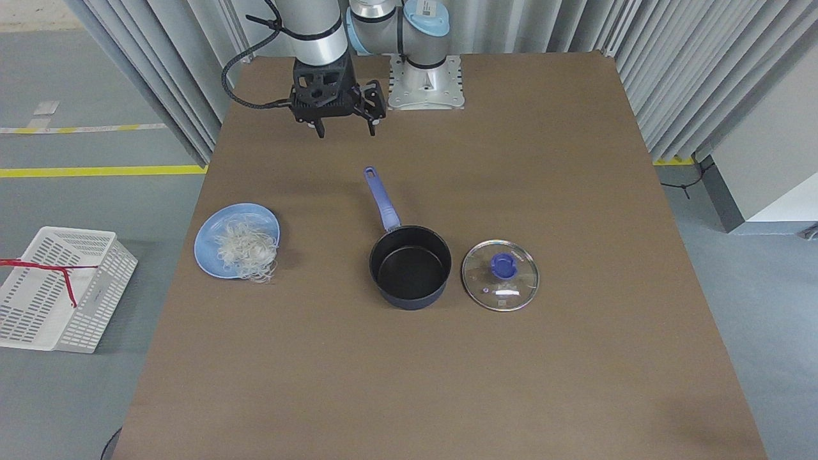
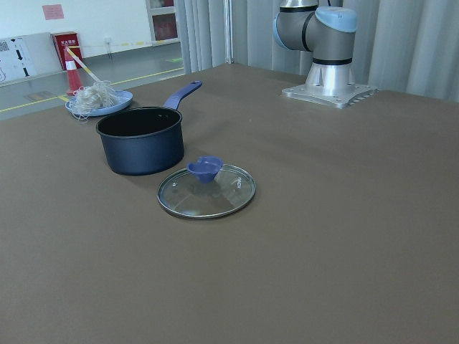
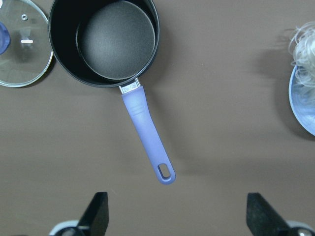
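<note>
My gripper point(image 1: 345, 130) is high at the back of the table, its two black fingers apart with nothing between them; in the wrist view they frame bare table below the pan handle's end. A dark saucepan point(image 1: 410, 264) with a blue handle point(image 3: 142, 123) sits mid-table, empty. To its right in the front view lies a glass lid point(image 1: 500, 294) with a blue knob point(image 2: 205, 169). A blue plate point(image 1: 215, 260) holding a pile of white stringy strands point(image 1: 245, 249) is on the left.
The brown tabletop point(image 1: 422, 383) is clear in front and to the right. The robot's silver metal base point(image 1: 425, 96) stands at the back edge. A white basket point(image 1: 38, 322) is on the floor beyond the left edge.
</note>
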